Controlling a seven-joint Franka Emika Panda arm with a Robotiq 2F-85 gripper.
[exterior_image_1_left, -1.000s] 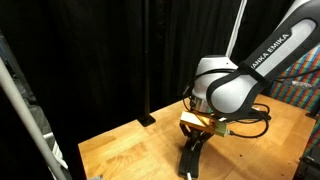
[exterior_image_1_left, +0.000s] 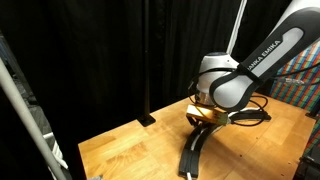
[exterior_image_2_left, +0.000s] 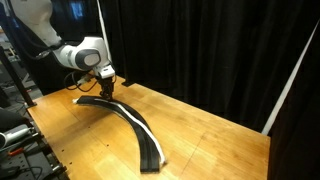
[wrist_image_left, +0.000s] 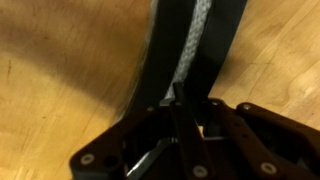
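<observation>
A long black strip with a pale stripe down its middle (exterior_image_2_left: 133, 118) lies curved across the wooden table. My gripper (exterior_image_2_left: 106, 95) points down onto its far part. In exterior view 1 the strip's near end (exterior_image_1_left: 189, 163) lies in front of the gripper (exterior_image_1_left: 198, 120), while another stretch shows beyond the arm. The wrist view has the strip (wrist_image_left: 209, 45) running up from the fingers (wrist_image_left: 180, 92), which meet it close to the pale stripe. The fingers look close together on the strip; their exact contact is dark and partly hidden.
Bare tabletop (exterior_image_2_left: 215, 135) stretches across the right of exterior view 2. Black curtains (exterior_image_1_left: 90, 60) hang behind the table. A cable loops from the arm near the table's surface.
The gripper and arm have shifted to the right in exterior view 1. More of the black strip now shows beside and beyond the gripper.
</observation>
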